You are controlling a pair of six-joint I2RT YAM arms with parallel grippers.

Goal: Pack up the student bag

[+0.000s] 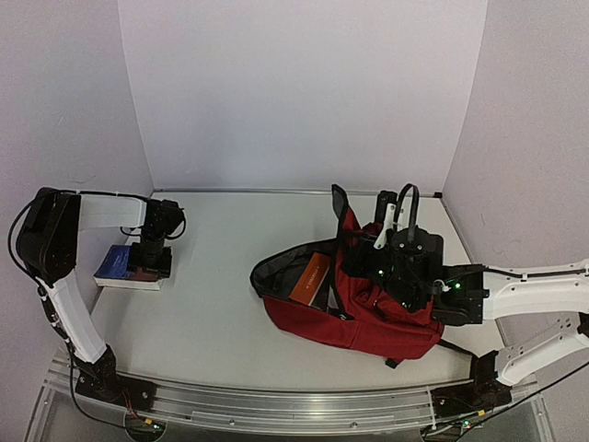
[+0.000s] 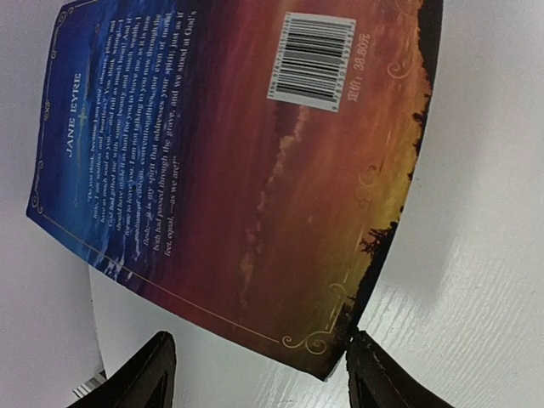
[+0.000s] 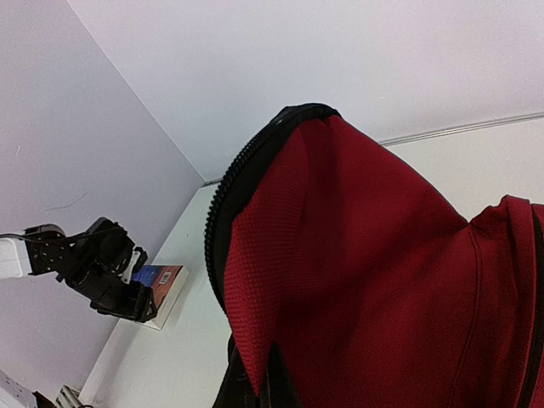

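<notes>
A thick paperback, Jane Eyre (image 1: pixel 112 265), lies flat at the table's left edge, its blue-to-orange back cover (image 2: pixel 246 161) upward. Over its right part hangs my left gripper, open, fingers wide apart and empty; the book's near corner shows close to the right finger (image 2: pixel 378 374). The red backpack (image 1: pixel 317 324) rests on its side at the right, mouth unzipped, with an orange book (image 1: pixel 311 278) inside. My right gripper is shut on the zippered edge of the bag's red flap (image 3: pixel 357 221), holding it raised.
Between the paperback and the backpack the white table (image 1: pixel 216 285) is bare. Walls (image 1: pixel 64 120) stand close on the left, back and right. A metal rail (image 1: pixel 276 401) runs along the front edge.
</notes>
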